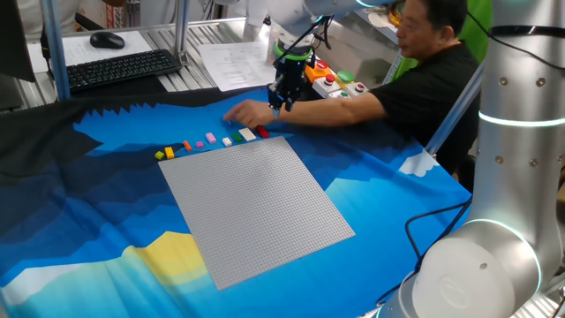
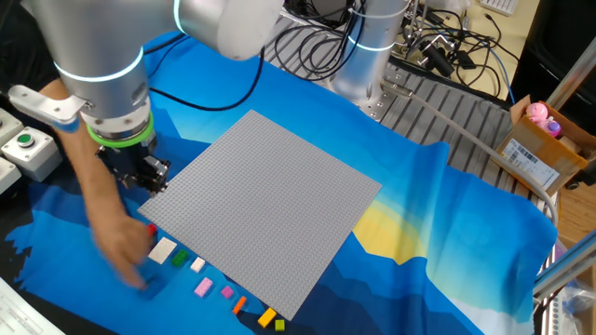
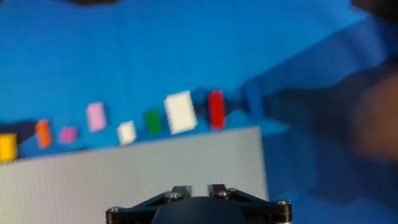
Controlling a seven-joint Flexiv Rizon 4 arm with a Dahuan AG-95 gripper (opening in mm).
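My gripper hangs above the baseplate's far right corner, its fingertips apart with nothing between them. In exterior view 1 the gripper (image 1: 281, 104) is partly in front of a person's arm. The grey baseplate (image 1: 256, 203) lies flat on the blue cloth. Along its far edge runs a row of loose bricks: red (image 3: 216, 109), white (image 3: 180, 112), green (image 3: 153, 121), small white (image 3: 126, 132), light pink (image 3: 96, 116), darker pink (image 3: 68, 134), orange (image 3: 43, 134), yellow (image 3: 7, 147) and yellow-green (image 1: 160, 155). A faint blue brick (image 3: 254, 99) shows right of the red one; the wrist view is blurred.
A person's hand (image 1: 251, 113) reaches over the cloth behind the bricks, close to my gripper. Button boxes (image 1: 340, 93) stand at the back right. A keyboard (image 1: 124, 71) and papers (image 1: 237, 66) lie behind. The baseplate's top is bare.
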